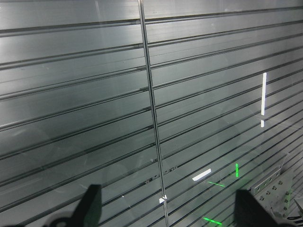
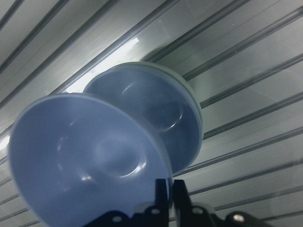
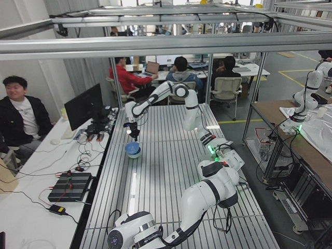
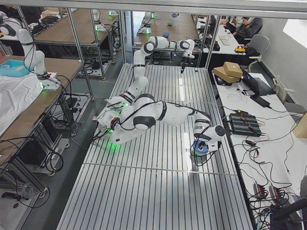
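A blue bowl point(image 2: 85, 156) fills the lower left of the right wrist view, its rim between the fingers of my right gripper, which is shut on it. Below it, a second blue bowl point(image 2: 168, 118) sits nested in a pale green bowl point(image 2: 194, 90) on the slatted metal table point(image 3: 161, 155). In the camera left view the blue bowls point(image 3: 132, 148) overlap at the table's left side. My left gripper shows two dark fingertips wide apart at the bottom of its wrist view, open, over bare table.
The middle of the table is mostly clear. A side desk point(image 3: 31, 223) with monitor, cables and black boxes runs along the left edge. Metal frame bars stand around the table, and loose cables lie near the arm bases.
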